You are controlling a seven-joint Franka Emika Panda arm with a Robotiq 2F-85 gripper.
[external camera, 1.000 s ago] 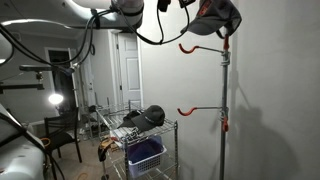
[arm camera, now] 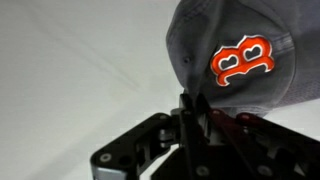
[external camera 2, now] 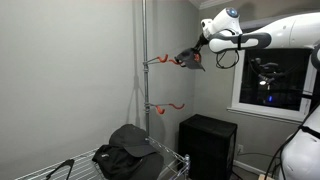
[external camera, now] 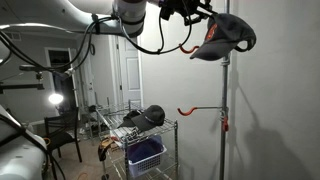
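A dark grey cap (external camera: 228, 36) with a red letter B (arm camera: 242, 60) on its front hangs from my gripper, which is shut on its fabric. In exterior view 1 the cap overlaps the upper part of a metal pole (external camera: 223, 150), close to the upper red hook (external camera: 186, 48). Exterior view 2 has the cap (external camera 2: 188, 58) just right of the upper hooks (external camera 2: 165, 59), at about their height. Whether it touches a hook, I cannot tell. The gripped edge is partly hidden behind the fingers.
Lower red hooks (external camera: 186, 110) stick out from the pole. Dark caps (external camera 2: 128, 153) lie on a wire rack (external camera 2: 82, 177), with a blue-white basket (external camera: 147, 154) beneath. A black cabinet (external camera 2: 207, 145) stands in the corner. Bare wall lies right of the pole in exterior view 1.
The cap and gripper have come down and a little to the right in exterior view 1, and the cap's tilt has changed. Pole, hooks and rack look unmoved.
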